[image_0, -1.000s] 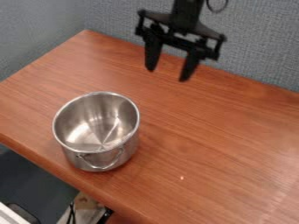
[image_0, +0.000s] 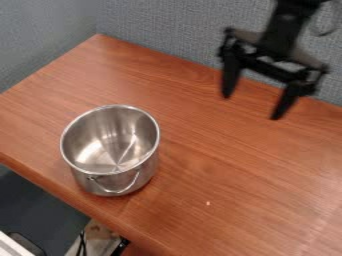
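A shiny steel pot (image_0: 110, 150) with a wire handle stands upright on the left part of the wooden table, its inside looking empty. My dark gripper (image_0: 254, 88) hangs at the upper right, above the table near the back wall, open with nothing between its fingers and blurred.
The wooden table (image_0: 227, 180) is bare in its middle and right, apart from a tiny pale speck. Grey walls (image_0: 147, 30) bound it at the back and left. Beyond the front left edge are a dark gap and some unclear items below.
My gripper has moved to the right along the back of the table. The pot has not moved.
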